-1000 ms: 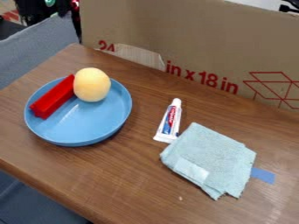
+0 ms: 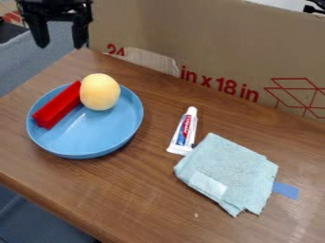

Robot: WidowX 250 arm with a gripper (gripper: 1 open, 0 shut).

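Observation:
My black gripper (image 2: 60, 34) is at the top left, raised above the grey surface beyond the table, with its two fingers apart and open, nothing seen between them. A blue plate (image 2: 102, 138) on the wooden table holds a red block (image 2: 55, 105) and a pale yellow ball (image 2: 99, 91). Right of the plate lies a white toothpaste tube (image 2: 183, 130). A folded light-blue cloth (image 2: 226, 175) is at the lower right.
A cardboard box (image 2: 216, 47) stands along the back of the table. A strip of blue tape (image 2: 286, 190) is beside the cloth. The table's front middle is bare wood.
My gripper has come further into view at the top left, moving slightly compared with earlier, when it was mostly out of frame. The objects on the table have not moved.

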